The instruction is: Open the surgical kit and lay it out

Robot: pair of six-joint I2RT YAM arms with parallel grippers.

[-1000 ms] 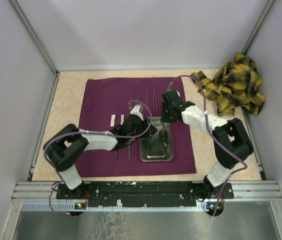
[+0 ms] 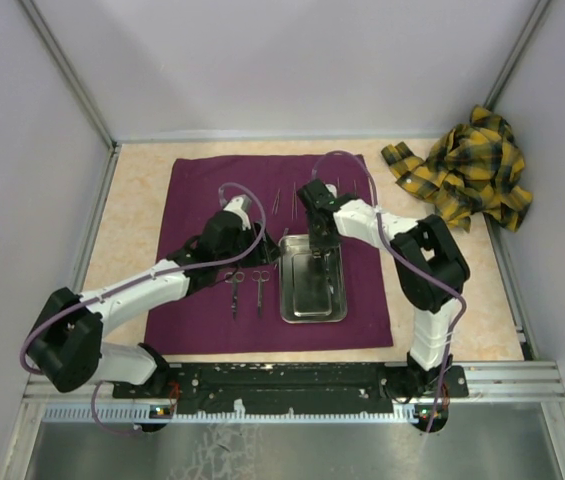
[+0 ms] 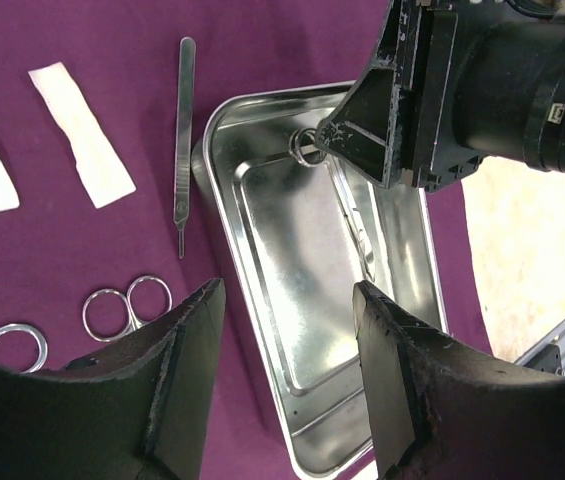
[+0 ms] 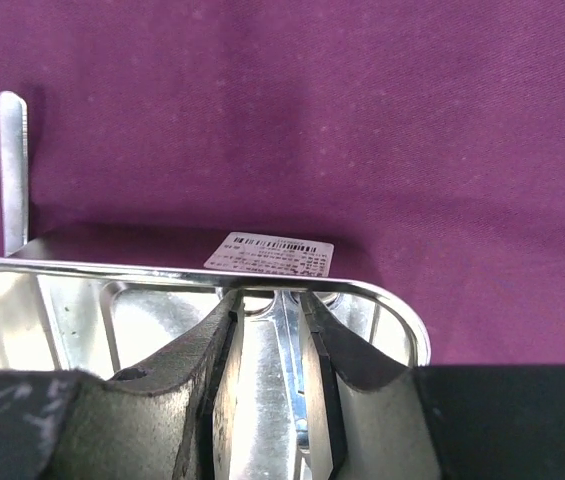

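Observation:
The steel tray [image 2: 312, 310] lies on the purple cloth [image 2: 202, 330], holding a long ringed instrument [image 3: 355, 225]. My right gripper is open over the tray's far end; the instrument's rings and shank show between and beyond its fingers. My left gripper stands open beside the tray's left side, with nothing held. Left of the tray lie a scalpel handle [image 3: 183, 140], scissors [image 3: 132, 320], another ringed instrument [image 2: 233, 298] and two white packets [image 3: 82, 135].
Several thin instruments [image 2: 294, 200] lie along the cloth's back. A yellow plaid cloth [image 2: 462, 170] is heaped at the back right. The cloth's front left is clear.
My left arm has drawn back leftward from over the tray, uncovering more of the instruments there. My right gripper has shifted slightly leftward over the tray's far end.

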